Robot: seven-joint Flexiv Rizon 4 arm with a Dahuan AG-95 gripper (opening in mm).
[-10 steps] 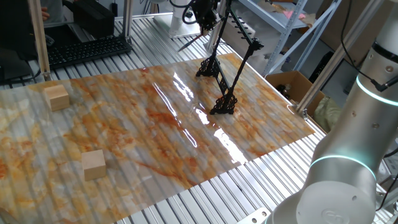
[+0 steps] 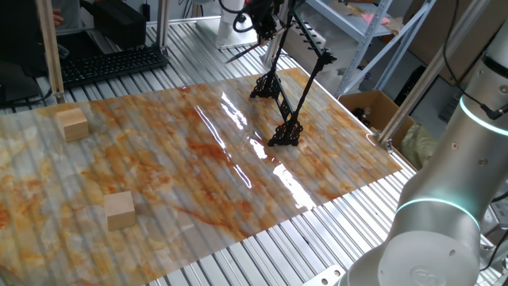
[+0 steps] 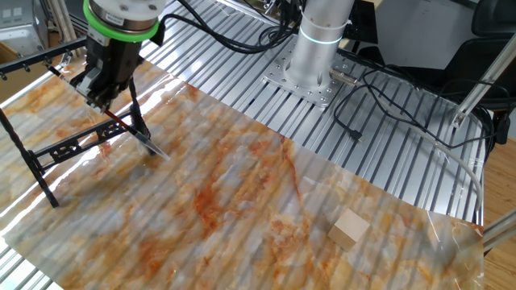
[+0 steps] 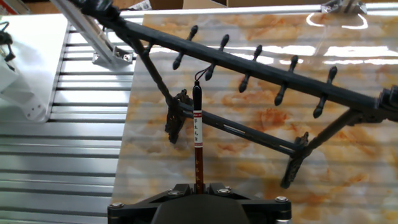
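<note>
My gripper is shut on a slim brown brush (image 4: 198,127) with a pale label and a dark end. A thin cord loop (image 4: 200,75) at that end appears beside a peg of the black rack (image 4: 249,60) in the wrist view; contact cannot be told. In exterior view 2 the gripper (image 3: 103,103) is by the rack (image 3: 76,147), and the brush (image 3: 151,146) slants down with its pale tip above the mat. The rack (image 2: 287,119) stands upright in exterior view 1, the gripper (image 2: 266,28) partly cut off at the top edge.
Two wooden blocks, one nearer (image 2: 120,210) and one farther back (image 2: 72,125), rest on the marbled mat (image 2: 182,159). Between them and the rack the mat is clear. A black keyboard (image 2: 115,66) lies at the back left. A large pale arm link (image 2: 444,183) fills the right side.
The pale arm link at the right and its cable have shifted slightly over the last second. The brush remains in the gripper; rack and blocks stay where they were.
</note>
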